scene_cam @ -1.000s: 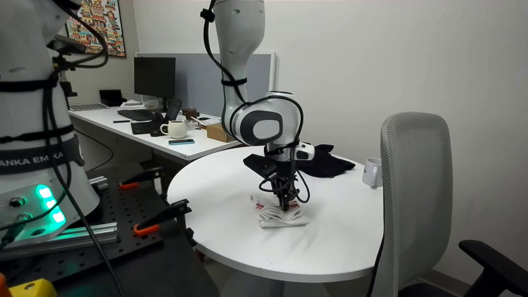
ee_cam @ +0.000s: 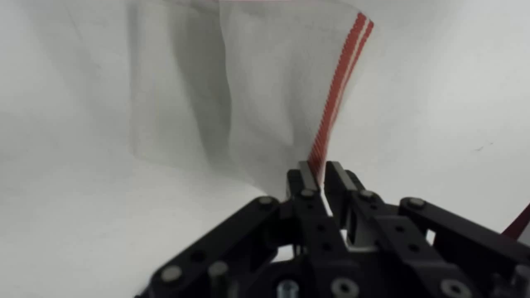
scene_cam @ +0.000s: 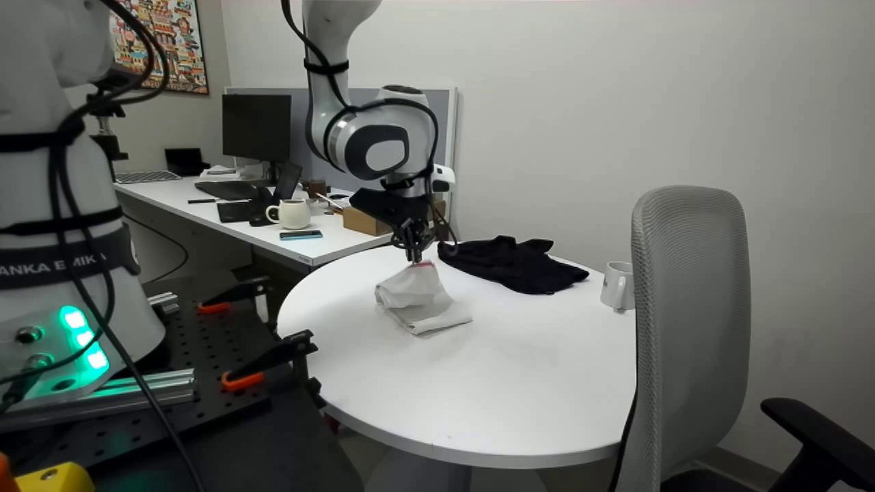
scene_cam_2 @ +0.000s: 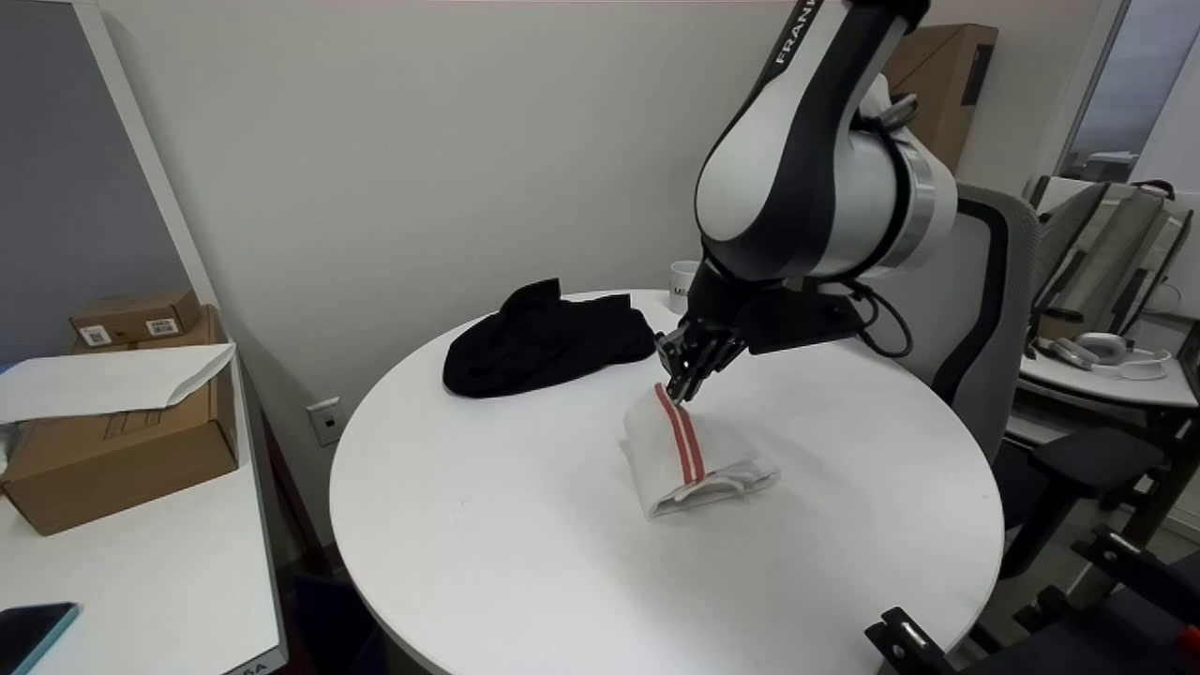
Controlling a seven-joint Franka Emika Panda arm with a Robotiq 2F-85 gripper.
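Observation:
A white cloth (scene_cam: 418,294) with a double red stripe rises to a peak under my gripper (scene_cam: 416,257), its lower folds spread on the round white table (scene_cam: 492,393). Seen from exterior view 2, the cloth (scene_cam_2: 652,456) has its stripe running down from the gripper (scene_cam_2: 677,394) tips. In the wrist view the striped edge of the cloth (ee_cam: 268,94) enters between the fingertips of my gripper. Those fingers stand close together with a narrow gap. Whether they still press on the cloth cannot be made out.
Dark fabric (scene_cam_2: 546,343) lies crumpled near the table's wall side. A white mug (scene_cam: 617,286) stands at the rim beside the grey chair (scene_cam: 693,311). Bare tabletop surrounds the cloth towards the front.
One second ago the gripper was lower and further right, down at the bunched cloth. Both have shifted left towards the back, and the cloth's striped part is now raised, its folds opened out.

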